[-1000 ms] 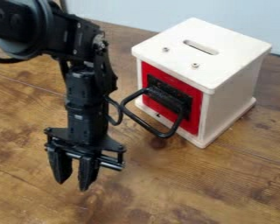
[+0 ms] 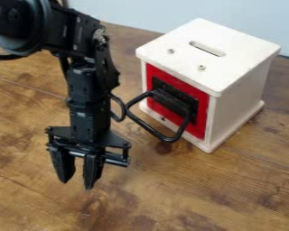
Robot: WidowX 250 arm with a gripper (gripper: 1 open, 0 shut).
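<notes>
My black gripper [image 2: 79, 169] hangs low over the wooden table at the left, its two fingers pointing down and apart, with nothing visible between them. To its right and behind stands a white wooden box [image 2: 235, 91] with a slot on top and a red front panel [image 2: 200, 115]. A dark plate on that panel faces my arm, and a black wire handle loops out in front of it.
The wooden table [image 2: 195, 194] is clear in front and to the right of the box. A pale wall runs along the back.
My gripper and lower arm have risen very slightly. The box has not moved.
</notes>
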